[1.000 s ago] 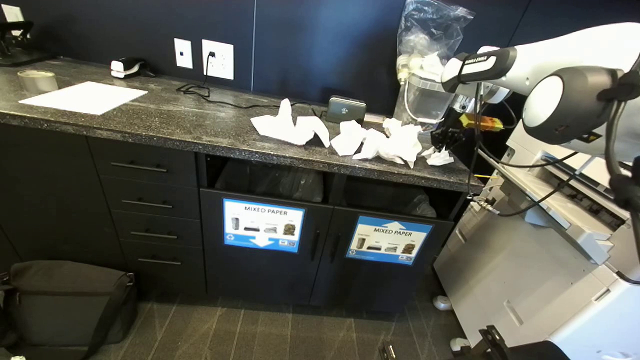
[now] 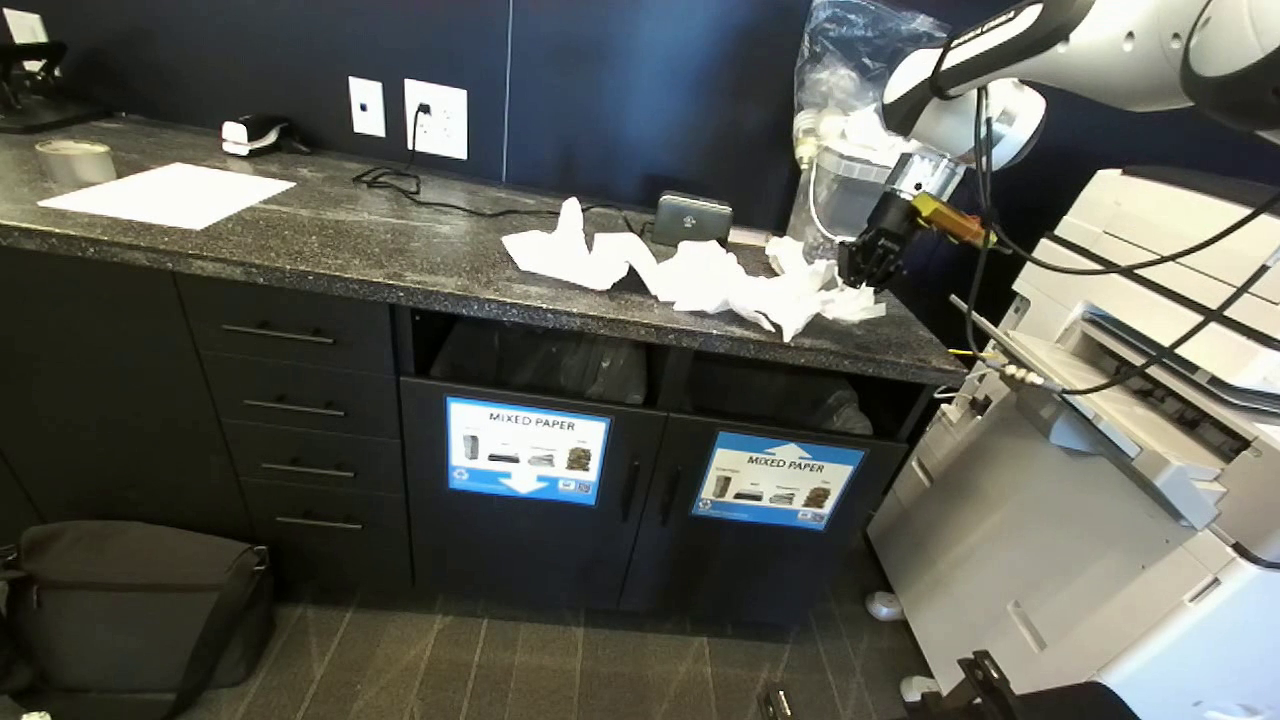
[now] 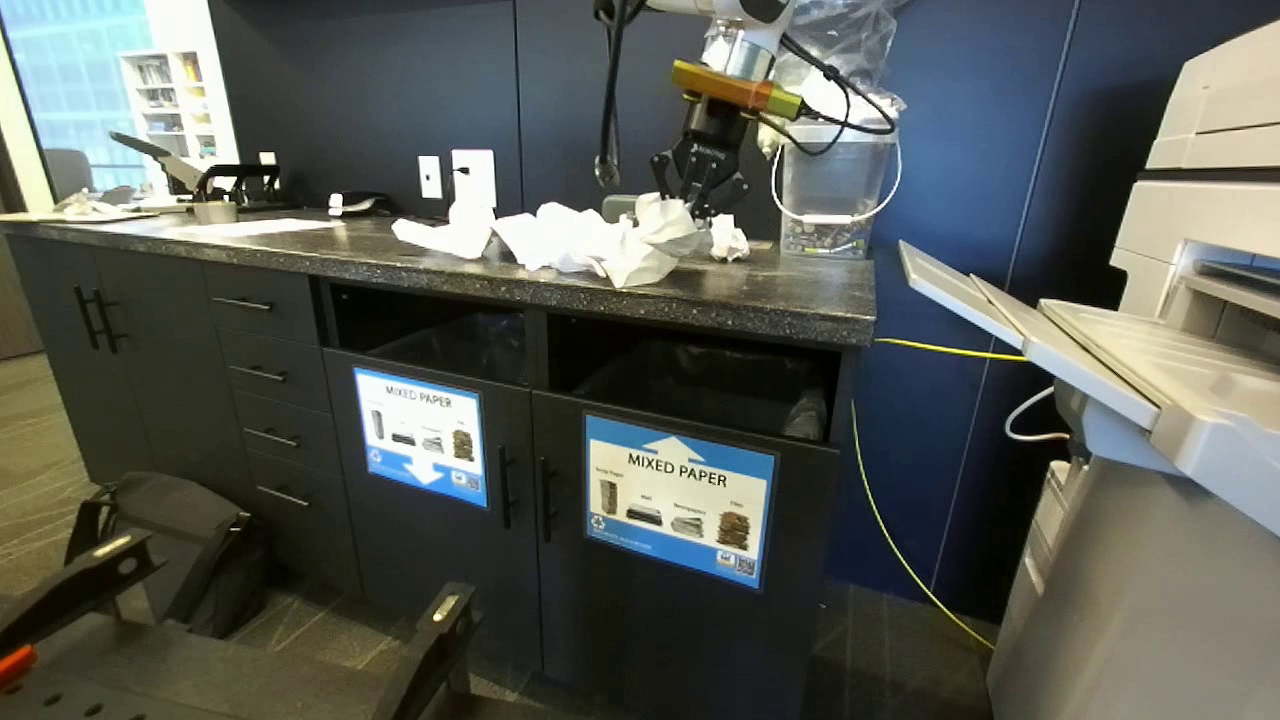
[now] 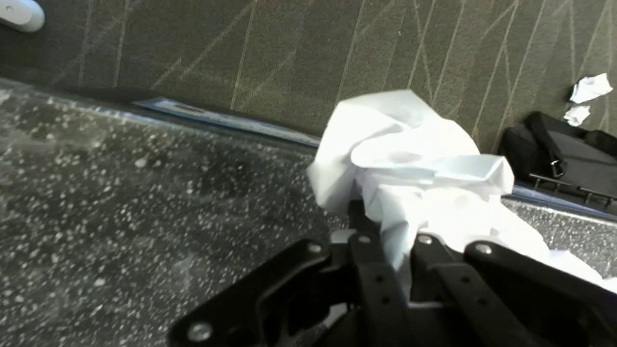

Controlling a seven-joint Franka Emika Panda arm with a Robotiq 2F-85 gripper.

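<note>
Crumpled white paper (image 4: 422, 173) fills the space ahead of my gripper in the wrist view, and a fold of it runs between the two narrow-set fingers. My gripper is shut on that fold. In exterior view 1 the gripper (image 2: 866, 271) is low over the right end of the counter, at the right side of a row of crumpled white papers (image 2: 720, 286). From exterior view 2, the gripper's (image 3: 699, 202) fingertips are partly hidden behind the nearest crumpled paper (image 3: 654, 244). A small paper ball (image 3: 728, 238) lies just right of it.
A clear bin (image 3: 828, 180) stands behind the counter's right end, near the arm. A small dark box (image 2: 692, 220) sits behind the papers. Below are cabinet openings above the "MIXED PAPER" signs (image 2: 528, 451). A flat sheet (image 2: 170, 194) lies far left; a printer (image 2: 1080, 480) stands right.
My gripper has moved a little left towards the paper row and the arm has swung up and back. The papers on the right sit more bunched together and shifted left.
</note>
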